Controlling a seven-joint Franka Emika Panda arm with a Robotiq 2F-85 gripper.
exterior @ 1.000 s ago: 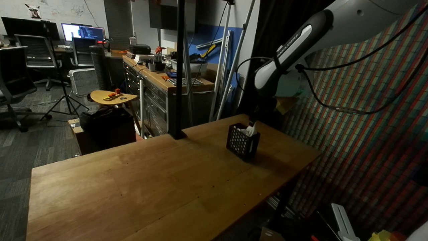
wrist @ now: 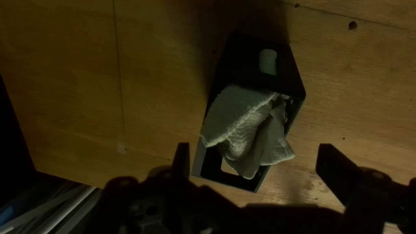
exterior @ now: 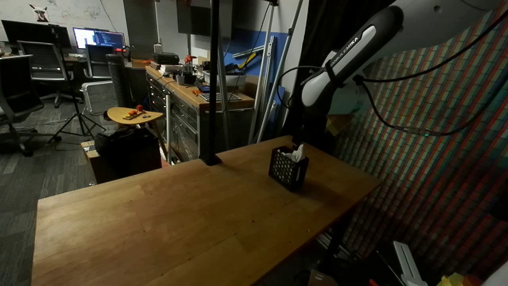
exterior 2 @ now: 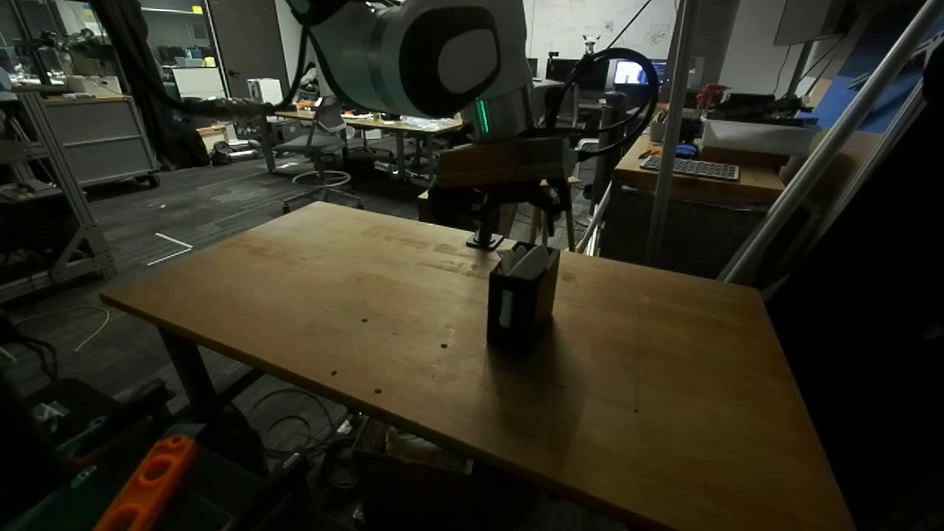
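Note:
A black basket [exterior: 286, 172] with perforated sides stands upright on the wooden table [exterior: 143, 214]. Crumpled pale cloth [wrist: 249, 128] fills its top and pokes over the rim; in the second exterior view the cloth [exterior 2: 523, 262] rises above the basket [exterior 2: 522, 305]. My gripper is open, its two dark fingers wide apart on either side of the basket's near end in the wrist view. Nothing is pinched between them. Seen from outside, the gripper hangs dark above and behind the basket, its fingertips hard to make out.
Bare tabletop [exterior 2: 372, 292] surrounds the basket. A dark vertical post [exterior: 212, 95] rises at the table's back edge. Metal poles [exterior: 271, 81] stand behind the table, and a patterned curtain [exterior: 438, 119] hangs beside the arm.
The arm has shifted very slightly, and the gripper's dark tip beside the cloth sits a little differently. The basket has not moved; the cloth's peak looks slightly higher.

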